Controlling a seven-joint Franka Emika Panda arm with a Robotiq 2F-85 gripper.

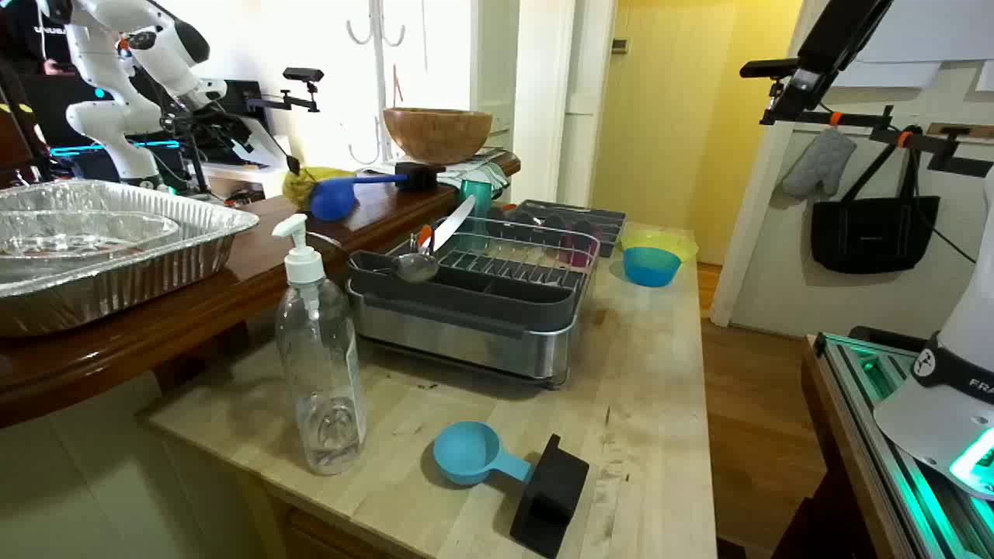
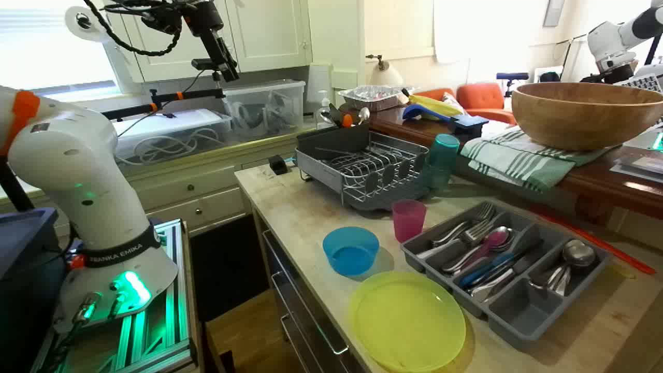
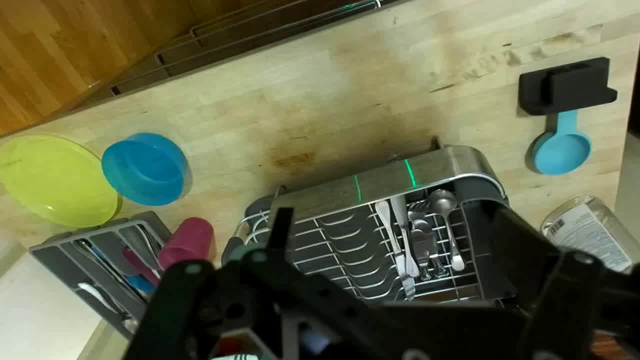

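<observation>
Black gripper fingers stand wide apart in the wrist view, so my gripper is open and holds nothing. It hangs above the dish rack [image 3: 336, 195], whose wire floor shows between the fingers. Several knives, forks and spoons [image 3: 444, 225] lie loose on those wires. In exterior view 2, a grey cutlery tray [image 2: 528, 323] holds sorted silverware plus pink and blue handled pieces. Beside it stand a pink cup [image 2: 408, 219], a blue bowl [image 2: 350, 250] and a lime plate [image 2: 407, 323].
Near one counter end are a clear pump bottle [image 1: 321, 382], a light-blue scoop [image 1: 468, 453] and a black block [image 1: 550, 498] at its handle. A teal cup [image 2: 442, 158] is by the rack. A raised wooden ledge [image 1: 261, 251] borders the counter; bare wood lies along the opposite edge.
</observation>
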